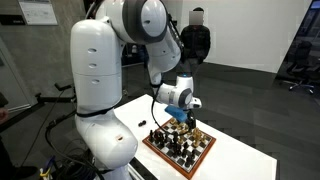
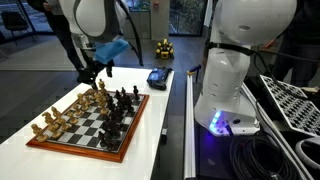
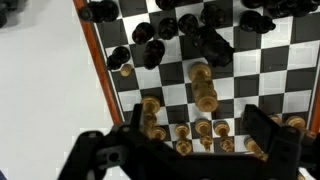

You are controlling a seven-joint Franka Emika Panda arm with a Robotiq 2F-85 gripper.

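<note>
My gripper stands open above the chessboard, with one dark finger [image 3: 125, 150] at the left and the other at the right in the wrist view. Between and below them are tan chess pieces, among them a taller tan piece [image 3: 204, 92] on the squares ahead of the rest. Nothing appears to be held. In exterior view 2 the gripper hovers over the tan side of the chessboard [image 2: 85, 148], which has a brown rim. Black pieces [image 2: 112, 128] stand on the side nearer the arm's base. The fingertips partly hide several tan pieces in the wrist view.
The board lies on a white table [image 1: 235, 158] with clear room to its right in exterior view 1. A small dark blue object [image 2: 160, 76] lies on the table behind the board. A black-and-white checkered board [image 2: 293, 108] is off to the side.
</note>
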